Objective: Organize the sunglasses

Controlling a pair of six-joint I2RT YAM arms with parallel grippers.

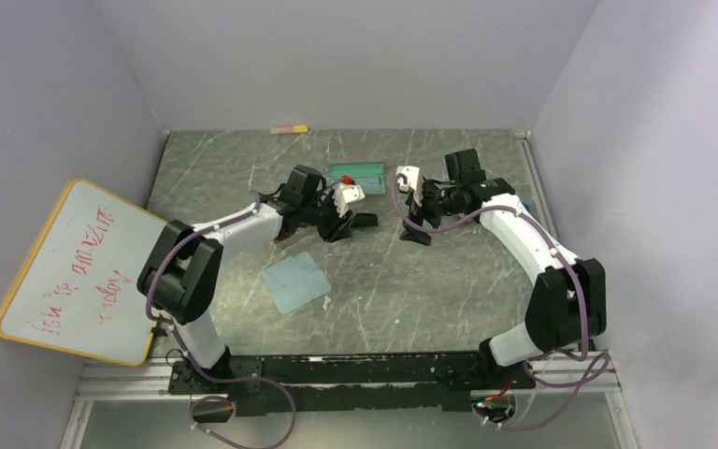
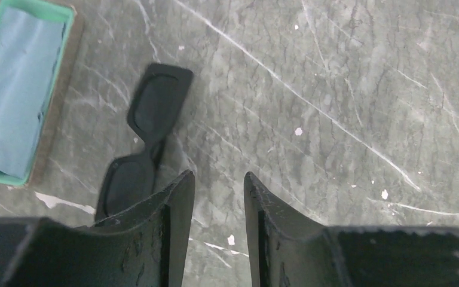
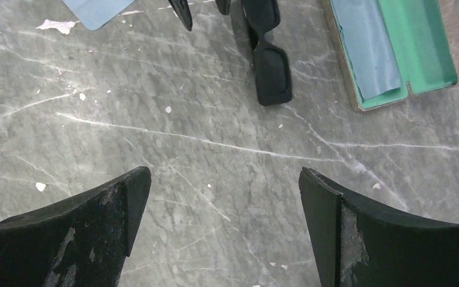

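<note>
Black sunglasses (image 1: pixel 365 220) (image 2: pixel 158 98) (image 3: pixel 272 72) lie folded on the grey marble table, beside an open turquoise case (image 1: pixel 358 168) (image 2: pixel 24 95) (image 3: pixel 418 48) with a light blue cloth inside. My left gripper (image 1: pixel 337 227) hovers just next to the sunglasses, its fingers part open with nothing between them. My right gripper (image 1: pixel 416 229) stands wide open to the right of them, nothing in it. Another light blue cloth (image 1: pixel 296 281) (image 3: pixel 101 9) lies flat at the front left.
A whiteboard (image 1: pixel 79 271) leans along the left side. A yellow and pink item (image 1: pixel 290 129) is at the back edge. The front middle and right of the table look clear.
</note>
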